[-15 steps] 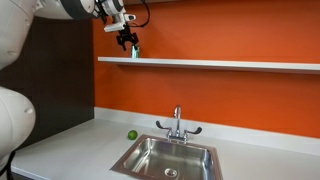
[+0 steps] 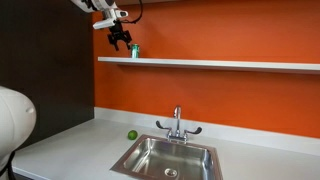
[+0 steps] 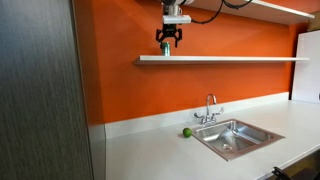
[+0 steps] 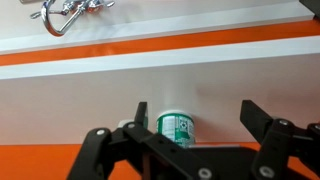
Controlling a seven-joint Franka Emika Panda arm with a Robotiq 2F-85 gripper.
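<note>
A small can with a green label [image 2: 135, 51] stands upright on the white wall shelf [image 2: 220, 66], near its left end. Beside it and slightly higher, my gripper [image 2: 120, 43] hangs open with empty fingers. In exterior view 2 the gripper [image 3: 168, 42] overlaps the can [image 3: 166, 50]. From the wrist, the can [image 4: 175, 127] shows its pale top and dark green side low in the picture, nearer the left finger than the right. A small whitish shape beside the left finger is too hidden to name.
Below, a steel sink [image 2: 137, 172] with a tap [image 2: 177, 118] is set into the white counter [image 2: 75, 145]. A round green fruit [image 2: 132, 134] lies left of the sink. An orange wall stands behind; the shelf right of the can is bare.
In exterior view 1 my gripper has shifted a little left, so more of a gap shows between it and the can. The can stays in place.
</note>
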